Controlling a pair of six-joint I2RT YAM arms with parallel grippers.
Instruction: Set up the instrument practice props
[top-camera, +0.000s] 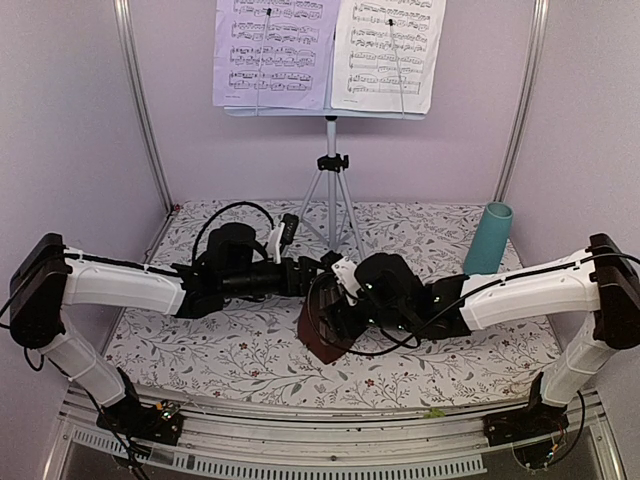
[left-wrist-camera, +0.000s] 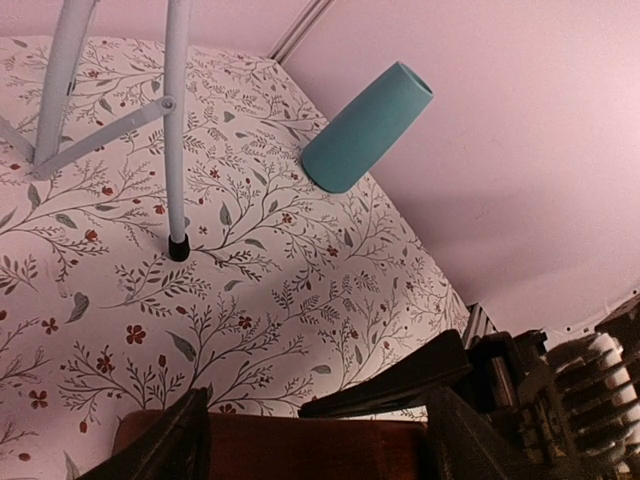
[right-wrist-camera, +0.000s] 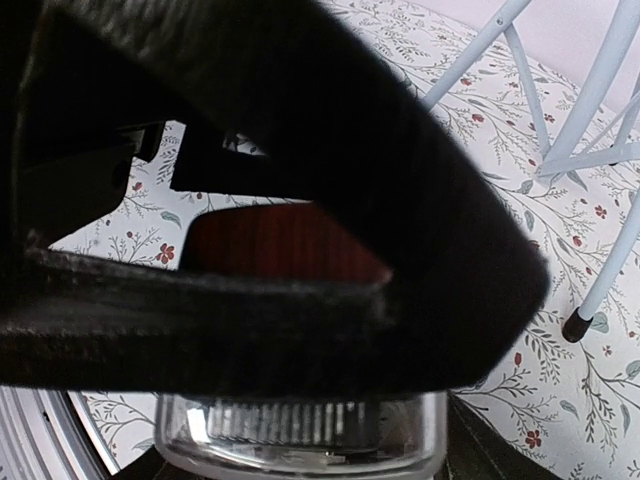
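Note:
A dark red-brown wooden prop (top-camera: 316, 340), metronome-like with a clear part on its front, stands in the table's middle. My left gripper (top-camera: 312, 275) is at its upper left; in the left wrist view the wood (left-wrist-camera: 300, 445) spans the space between my fingers, but whether they press on it cannot be made out. From the right, my right gripper (top-camera: 342, 300) reaches over the prop's front. In the right wrist view a clear plastic piece (right-wrist-camera: 300, 465) lies low in front of the wood (right-wrist-camera: 285, 240); the grip on it is hidden.
A music stand (top-camera: 331, 185) holding two sheets of music (top-camera: 272, 55) rises behind the prop. Its tripod feet are close to the arms. A teal cup (top-camera: 488, 240) stands at the back right. Patterned table surface (top-camera: 215, 365) lies free in front.

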